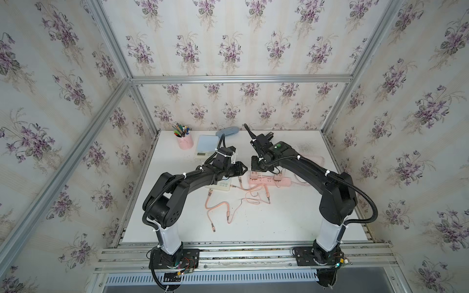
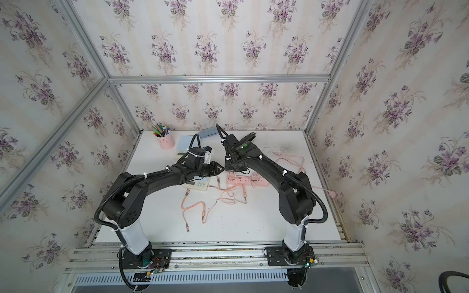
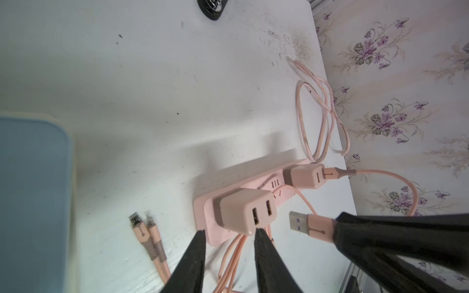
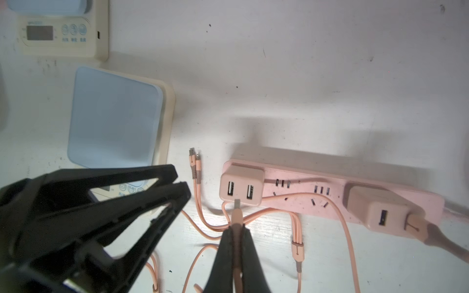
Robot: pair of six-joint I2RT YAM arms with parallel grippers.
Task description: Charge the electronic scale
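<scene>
A pink USB plug sticks out from my right gripper, which is shut on it; its metal end lies just below a two-port charger, apart from it in the left wrist view. That charger sits on the left end of a pink power strip (image 4: 303,193). My left gripper is part open with nothing between its fingers, close to the charger. Left of the strip lies an electronic scale (image 4: 117,117) with a blue top, its display partly hidden by the left gripper. A second scale (image 4: 61,36) lies farther back.
Another charger (image 4: 386,210) with a cable plugged in sits at the strip's right end. Loose pink cables (image 1: 217,207) lie in front. A pen cup (image 1: 185,141) and a blue case (image 1: 227,131) stand at the back. The front right table is clear.
</scene>
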